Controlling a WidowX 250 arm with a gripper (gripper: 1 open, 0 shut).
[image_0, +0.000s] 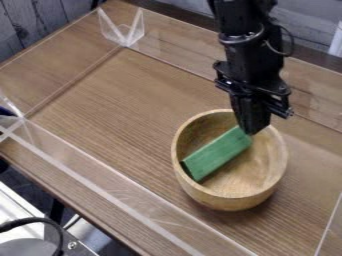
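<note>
A round tan wooden bowl (255, 186) sits on the wooden table at the centre right. Inside it a green block (215, 153) lies diagonally along the left side. My black gripper (250, 120) hangs over the bowl's back part, its tip close to the upper end of the block. The fingers look close together, with nothing seen between them; whether the tip touches the block I cannot tell.
The table (107, 110) is clear to the left of the bowl. Clear plastic edging runs along the table's edges, with dark clutter and cables beyond the lower left corner.
</note>
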